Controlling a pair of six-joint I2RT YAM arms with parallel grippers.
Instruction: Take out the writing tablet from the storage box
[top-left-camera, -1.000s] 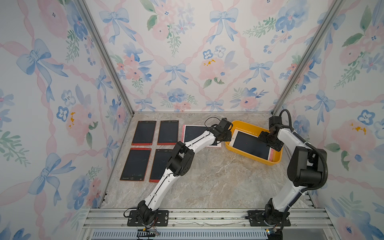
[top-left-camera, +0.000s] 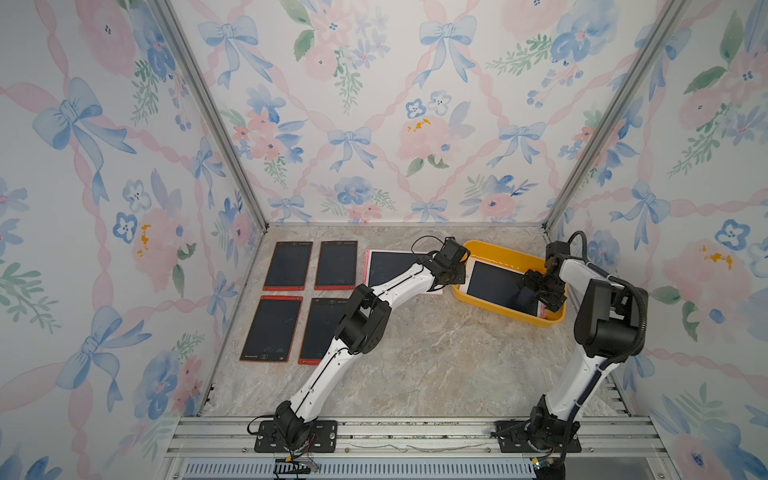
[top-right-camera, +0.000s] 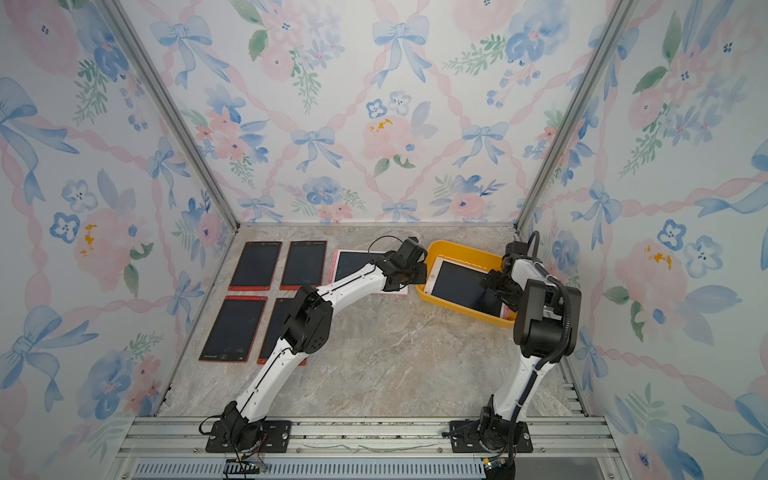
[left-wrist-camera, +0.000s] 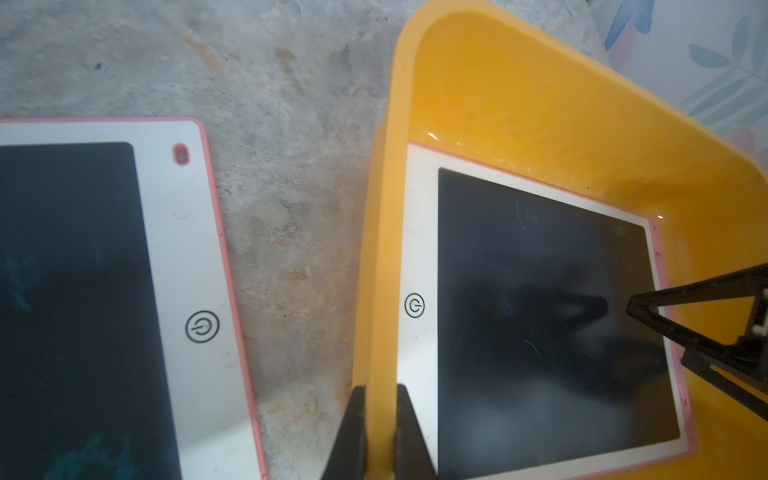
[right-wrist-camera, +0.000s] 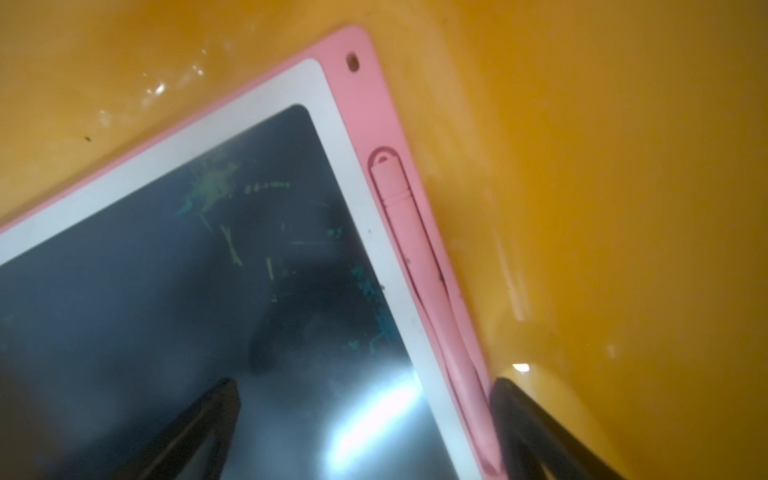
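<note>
The yellow storage box (top-left-camera: 512, 314) holds one writing tablet (left-wrist-camera: 552, 320) with a white and pink frame, lying flat with its dark screen up. My left gripper has its two fingers on either side of the box's left wall, shut on the thin rim. Over the tablet's right end, inside the box, is my right gripper. Its fingers stand wide apart: one (right-wrist-camera: 212, 416) is above the screen, the other (right-wrist-camera: 520, 416) by the pink edge with the stylus (right-wrist-camera: 424, 248). Nothing is gripped there.
Left of the box lies another white-and-pink tablet (left-wrist-camera: 192, 256), partly under my left arm in the top views. Several red-edged tablets (top-left-camera: 272, 328) rest farther left. The table's front middle (top-left-camera: 432, 360) is bare.
My right gripper has shifted slightly and sits lower over the tablet's right end. The box and my left gripper have moved very slightly to the right.
</note>
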